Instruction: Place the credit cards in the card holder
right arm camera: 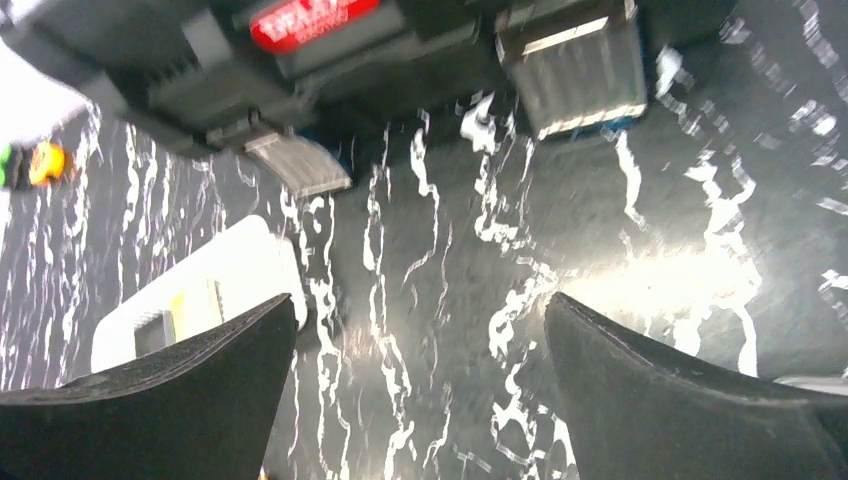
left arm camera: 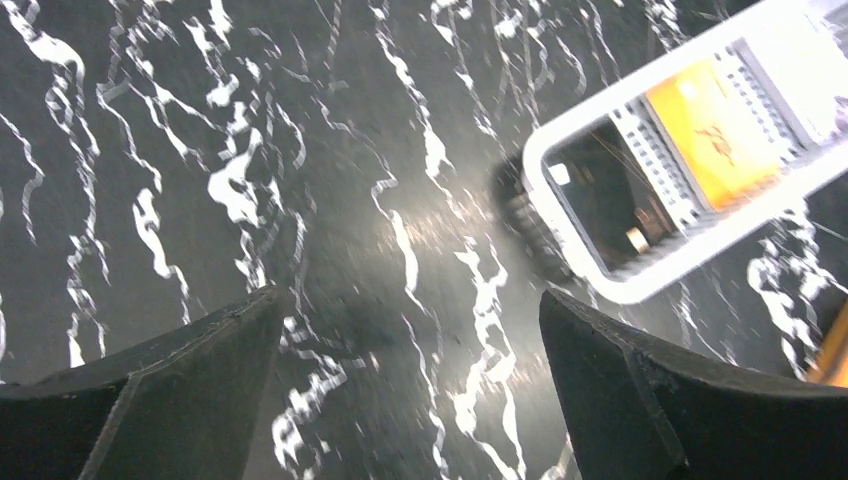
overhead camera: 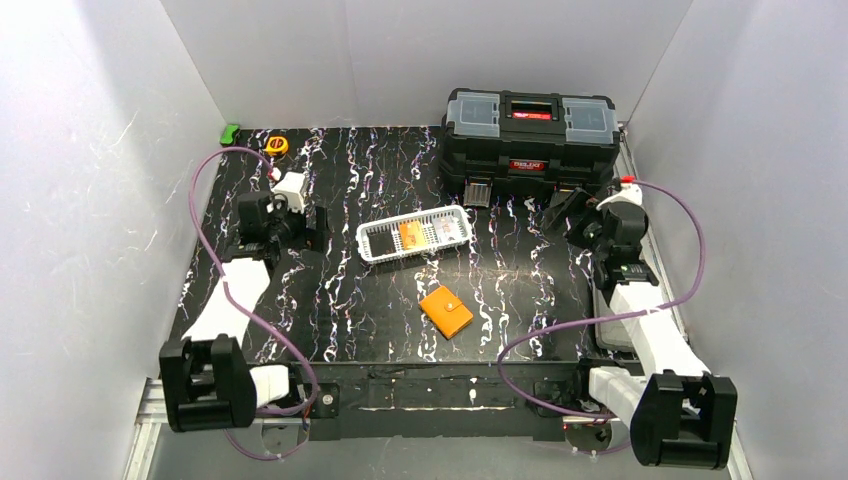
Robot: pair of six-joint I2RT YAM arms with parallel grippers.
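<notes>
In the middle of the black marble table is a white slotted basket (overhead camera: 364,243) holding cards: a dark card (overhead camera: 381,243), an orange card (overhead camera: 411,235) and a pale card (overhead camera: 446,227). An orange card holder (overhead camera: 446,311) with a snap lies closed in front of it. My left gripper is open and empty above bare table, left of the basket. My right gripper also stands open and empty, to the right of the basket and just in front of the toolbox.
A large black toolbox (overhead camera: 529,150) fills the back right. A tape measure (overhead camera: 277,145) and a green object (overhead camera: 229,134) sit at the back left. Walls enclose the table on the sides and back; there is free table around the basket and holder.
</notes>
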